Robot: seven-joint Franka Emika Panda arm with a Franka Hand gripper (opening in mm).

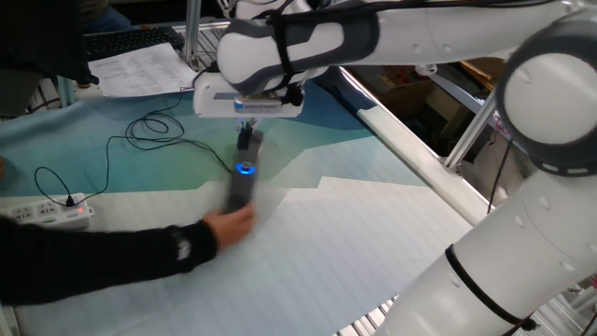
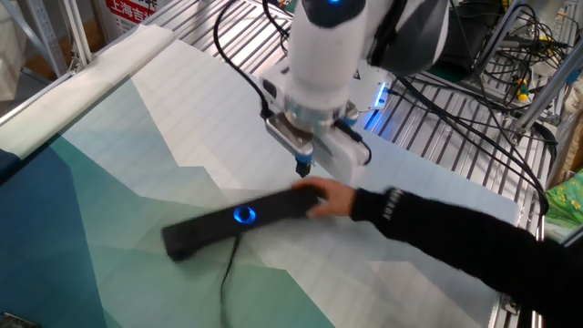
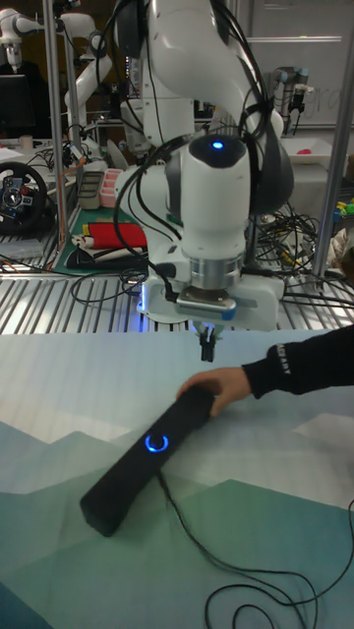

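Observation:
A long black speaker bar [image 1: 242, 177] with a glowing blue ring is held at one end by a person's hand [image 1: 230, 227]. It lies slantwise over the table in the second view, where the bar [image 2: 205, 228] looks slightly blurred. My gripper [image 3: 207, 348] hangs above the table, pointing down, its dark fingertips close together and nothing visible between them. In the third view it stands apart from the bar [image 3: 142, 461], just beyond the held end. From the first side, the gripper [image 1: 244, 140] overlaps the bar's far end; contact there cannot be made out.
The bar's thin black cable [image 1: 149, 140] loops over the cloth-like table cover [image 1: 345, 252]. A white power strip [image 1: 45, 215] sits at the left edge, and papers [image 1: 140, 70] lie at the back. The person's sleeved arm [image 2: 446, 223] reaches across; the near table area is clear.

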